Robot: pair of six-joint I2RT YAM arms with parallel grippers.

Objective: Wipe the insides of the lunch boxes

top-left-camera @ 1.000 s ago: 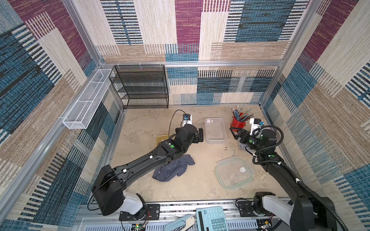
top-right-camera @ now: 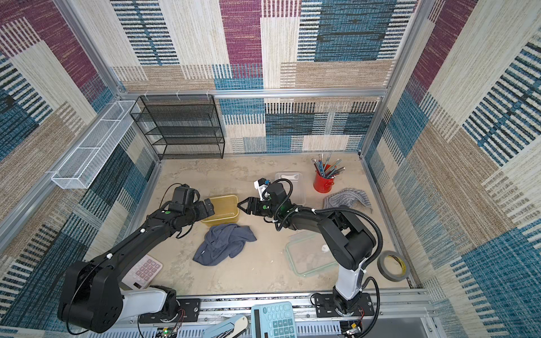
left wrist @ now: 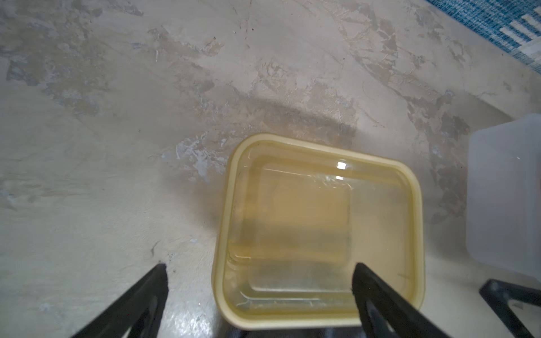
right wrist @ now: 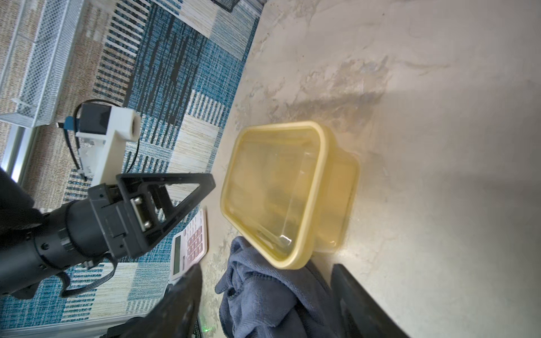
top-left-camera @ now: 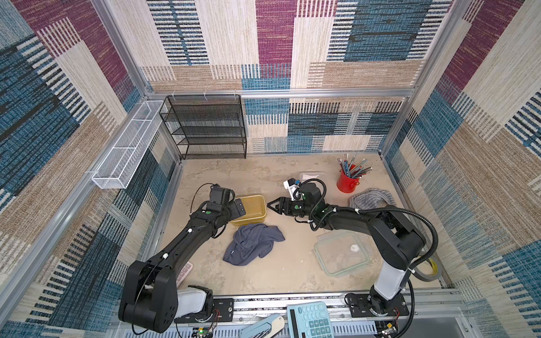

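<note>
A yellow lunch box (left wrist: 293, 214) stands on the table, empty as far as shows. My left gripper is open over it, with nothing held. My right gripper, part open, is just right of that box, pointing at it. A crumpled dark grey cloth (top-left-camera: 252, 245) lies in front of the box. A clear box (top-right-camera: 290, 177) at the back is partly hidden by my right arm. A green-rimmed clear lunch box (top-right-camera: 298, 267) lies at the front right.
A red cup of brushes (top-left-camera: 347, 183) and a striped cloth (top-right-camera: 352, 200) are at the back right. Tape (top-right-camera: 391, 273) and a pink calculator (top-right-camera: 146, 270) lie near the sides. The back left of the table is clear.
My left arm has moved left to over the yellow box. My right arm has swung left from beside the red cup toward that box, covering the clear box at the back.
</note>
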